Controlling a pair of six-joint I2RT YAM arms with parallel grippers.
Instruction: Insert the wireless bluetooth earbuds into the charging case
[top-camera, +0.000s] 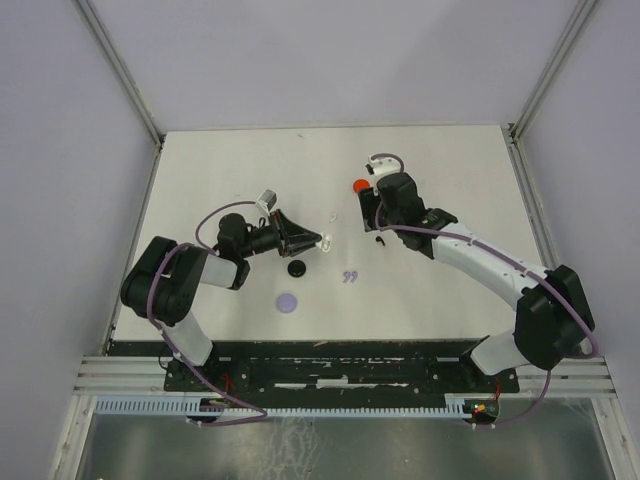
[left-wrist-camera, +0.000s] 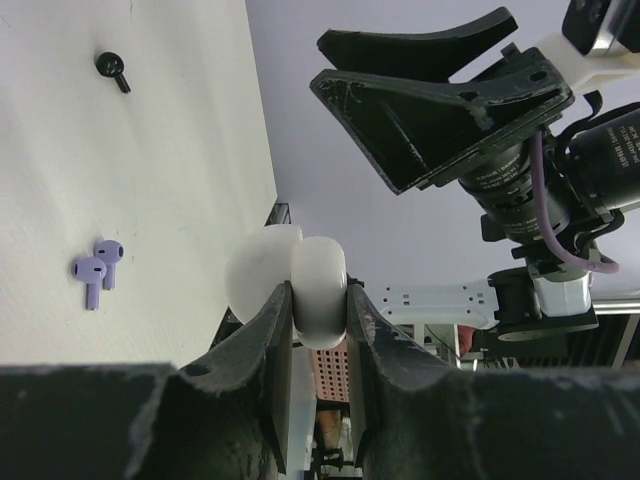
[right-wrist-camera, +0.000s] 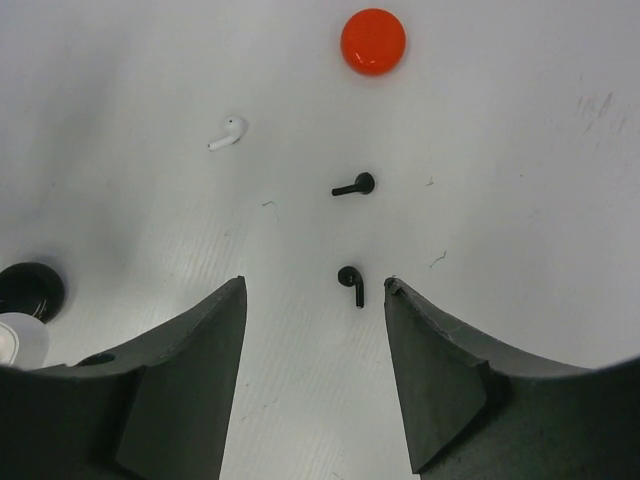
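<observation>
My left gripper (top-camera: 312, 240) is shut on a white charging case (left-wrist-camera: 319, 292), its lid appearing raised in the left wrist view. My right gripper is open above the table, over two black earbuds (right-wrist-camera: 363, 183). A single white earbud (right-wrist-camera: 229, 135) lies to their left. A pair of lilac earbuds (left-wrist-camera: 90, 271) lies to the right of the black and lilac cases.
A red case (right-wrist-camera: 372, 41) sits at the back, a black case (top-camera: 296, 268) near my left gripper and a lilac case (top-camera: 287, 302) nearer the front. The table's back and near right areas are clear.
</observation>
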